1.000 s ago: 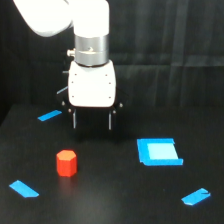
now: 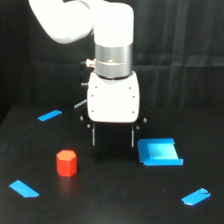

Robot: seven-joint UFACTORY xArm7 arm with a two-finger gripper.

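My gripper [image 2: 113, 138] stands open above the dark table, its two thin fingers far apart with nothing between them. A red block [image 2: 66, 163] with a hexagonal top rests to the left of the gripper and nearer the camera, clear of the fingers. To the gripper's right, a pale square [image 2: 162, 151] is framed by blue tape [image 2: 160, 163]; nothing lies on it. How high the fingertips are above the table, I cannot tell.
Flat strips of blue tape lie at the front left [image 2: 23, 189], the front right [image 2: 196, 197] and the back left [image 2: 50, 115]. A dark curtain [image 2: 180, 70] closes off the back. Free table surface surrounds the block.
My gripper has moved to the right and lower in the view, towards the taped square and away from the red block. It has stayed open. The block and square have not moved.
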